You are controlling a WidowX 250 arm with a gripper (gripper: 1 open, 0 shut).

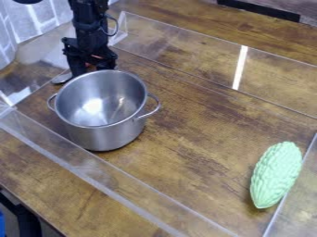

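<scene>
My black gripper [88, 57] is low at the upper left, just behind a large steel pot [103, 130] with two handles. Behind the pot's rim, beneath the gripper, lies part of a spoon-like metal utensil [62, 78], mostly hidden by the gripper. I cannot tell whether the fingers are open or shut, or whether they hold it.
A pale green corn-shaped object [275, 174] lies at the right. The wooden table [198, 139] is clear in the middle and at the back. Clear ledges or panels run along its sides.
</scene>
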